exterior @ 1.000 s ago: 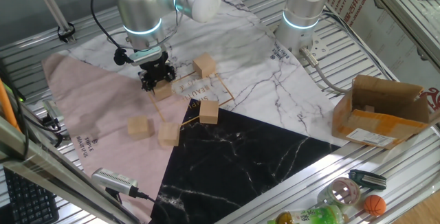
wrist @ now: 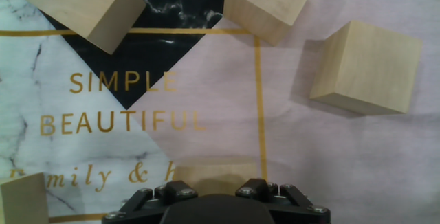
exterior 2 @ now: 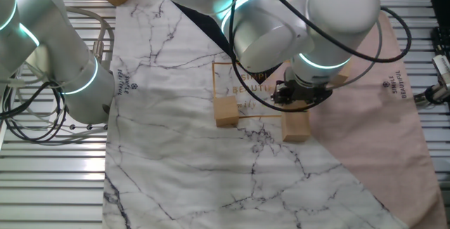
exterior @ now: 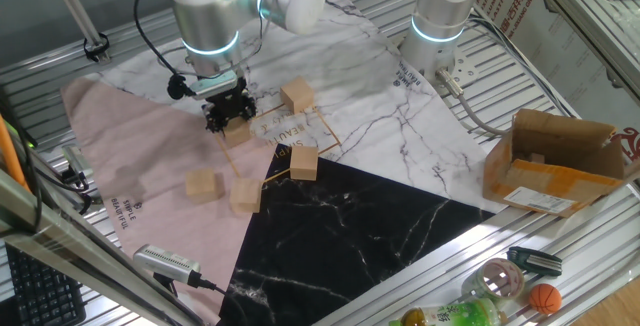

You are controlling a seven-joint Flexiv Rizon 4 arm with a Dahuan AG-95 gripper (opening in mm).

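Note:
Several plain wooden blocks lie on the cloth. One block (exterior: 237,130) sits right by my gripper (exterior: 231,116), which is pointed down with its fingers spread apart. In the wrist view this near block (wrist: 216,174) shows at the bottom, just past the open gripper; its lower part is hidden by the gripper. The other blocks are a back block (exterior: 297,94), a block on the black corner (exterior: 304,163), a front block (exterior: 246,195) and a left block (exterior: 203,185). In exterior view 2, the near block (exterior 2: 295,126) stands partly beneath the gripper (exterior 2: 301,94).
An open cardboard box (exterior: 550,166) stands at the right. The base of my own arm (exterior: 437,21) rises at the back. Tape (exterior: 500,279), an orange ball (exterior: 545,298) and a bottle (exterior: 460,314) lie at the front right. The black marble part of the cloth (exterior: 350,236) is bare except for the block on its corner.
In exterior view 1 the arm and gripper have shifted slightly to the right and tilted a little. The blocks lie where they were.

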